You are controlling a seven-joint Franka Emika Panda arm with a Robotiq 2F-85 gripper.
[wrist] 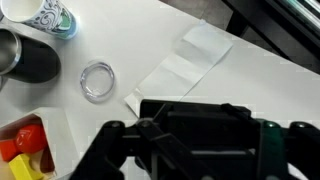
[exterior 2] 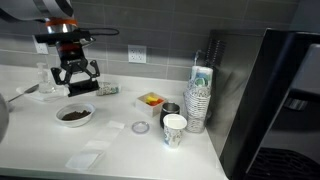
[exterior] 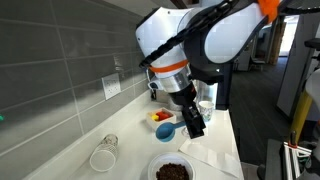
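Note:
My gripper [exterior 2: 82, 76] hangs above the counter, away from a white bowl [exterior 2: 62, 116] holding dark brown bits, its fingers shut on a blue scoop. In the wrist view the same blue scoop shows as a dark thing [wrist: 196, 122] that fills the space between the fingers. Exterior view 1 has the gripper [exterior: 190, 122] apart from the bowl [exterior: 153, 174], which lies lower in that view. The blue scoop [exterior: 166, 131] shows just left of the gripper there.
A white box [exterior 2: 142, 103] of red and yellow items stands near the back wall. Right of it are a dark metal cup [exterior 2: 170, 112], a patterned paper cup [exterior 2: 174, 132] and a cup stack [exterior 2: 197, 105]. A clear round dish [wrist: 97, 82] and white paper [wrist: 183, 63] lie on the table.

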